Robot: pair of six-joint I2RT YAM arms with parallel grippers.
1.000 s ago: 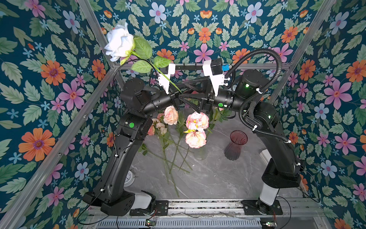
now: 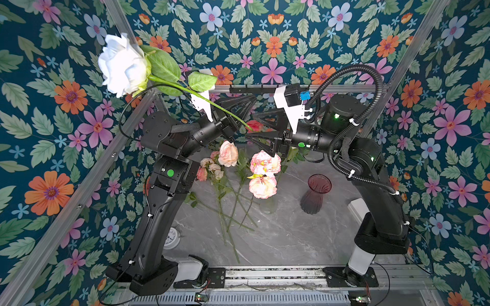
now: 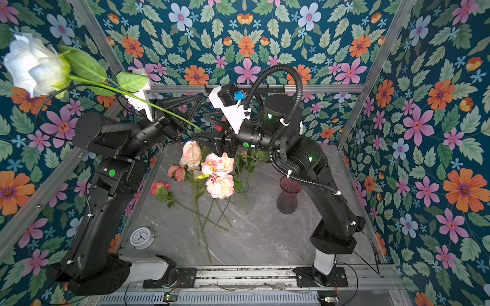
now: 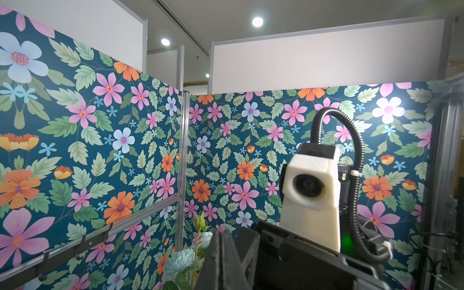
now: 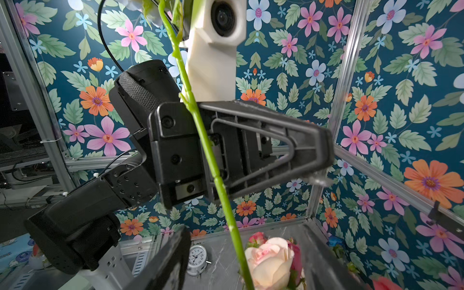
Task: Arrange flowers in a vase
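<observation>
A white rose [image 2: 123, 65] hangs high at the upper left, its green stem [image 5: 212, 159] slanting across the side of my left gripper [image 2: 253, 97]. That gripper is shut and carries the rose; the pinch point itself cannot be seen. My right gripper faces it, open, with the lower stem running between its spread fingers but apart from both. On the table below, the purple ribbed vase [image 2: 316, 193] stands empty, while a clear glass vase [image 3: 246, 199] stands under pink-and-white blooms [image 3: 219, 176].
Several loose flowers [image 2: 228, 154] lie with crossed stems on the table's left half. A round white dial [image 3: 142, 237] sits near the left edge. Bare table shows around the purple vase. Both arms stand close together at the back.
The rose and left gripper shifted left from their earlier place close against the right gripper. My right gripper backed off to the right.
</observation>
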